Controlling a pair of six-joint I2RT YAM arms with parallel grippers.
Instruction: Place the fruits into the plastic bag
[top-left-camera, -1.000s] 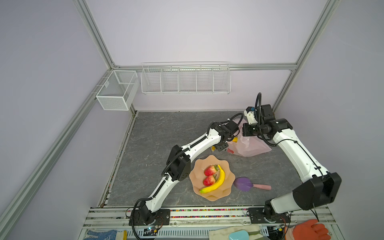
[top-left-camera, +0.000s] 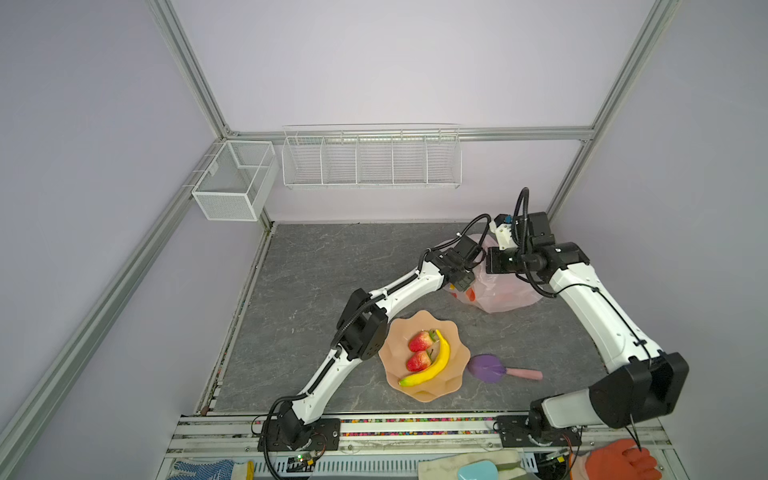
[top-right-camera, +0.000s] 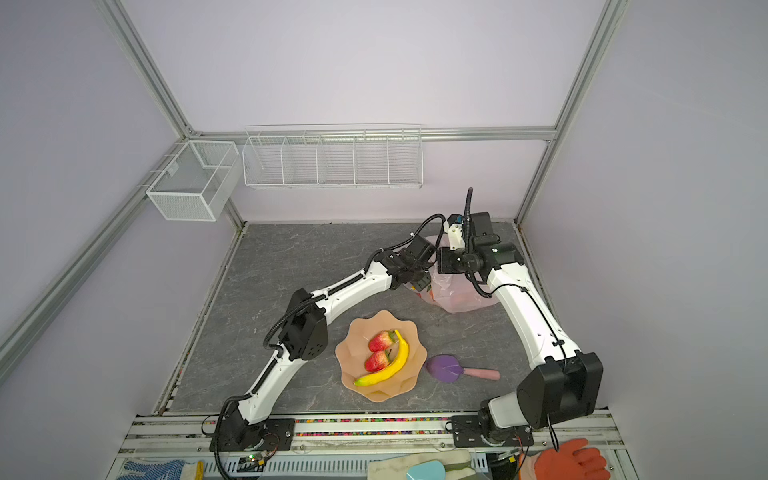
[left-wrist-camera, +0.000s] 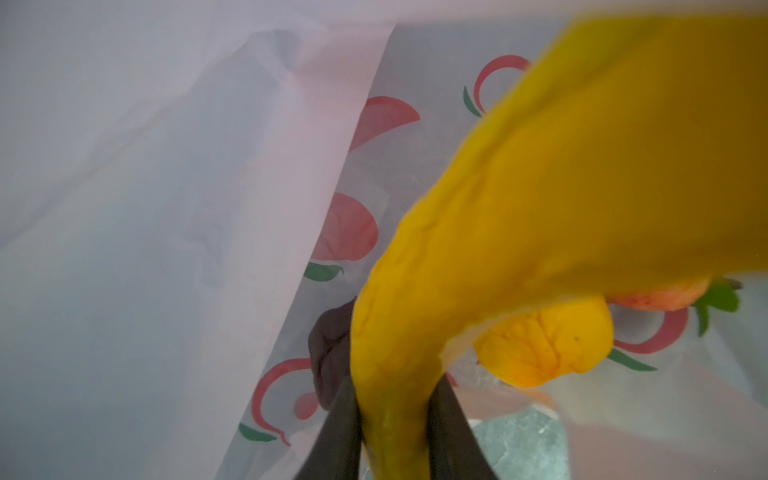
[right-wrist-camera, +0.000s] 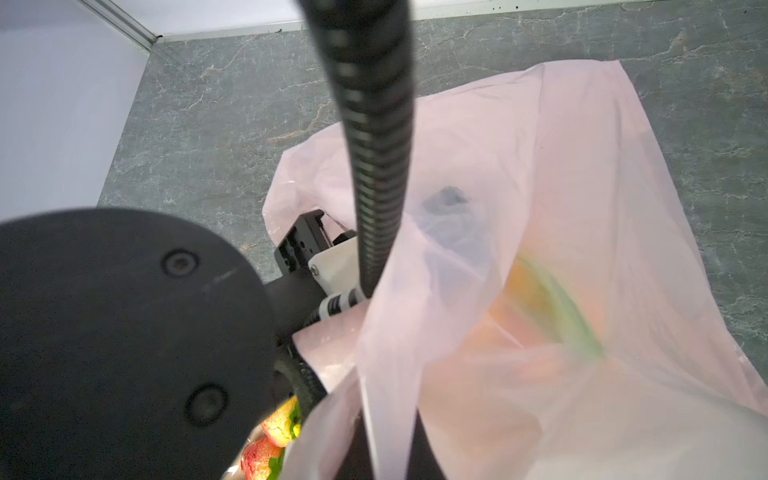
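A pink plastic bag (top-left-camera: 512, 296) lies at the back right. My left gripper is shut on a long yellow banana (left-wrist-camera: 560, 176) inside the bag's mouth, above a yellow fruit (left-wrist-camera: 544, 340), a red fruit (left-wrist-camera: 660, 296) and a dark one (left-wrist-camera: 328, 352). My right gripper is shut on the bag's film, beside the left gripper. An orange bowl (top-left-camera: 393, 360) holds two red fruits with leaves (top-left-camera: 418, 361) and another banana (top-left-camera: 424, 374).
A purple scoop with pink handle (top-left-camera: 520, 373) lies right of the bowl. Wire baskets (top-left-camera: 372, 160) hang on the walls. The table's back left is clear.
My left gripper has moved up and right, further into the bag with the banana. The right arm has shifted slightly right.
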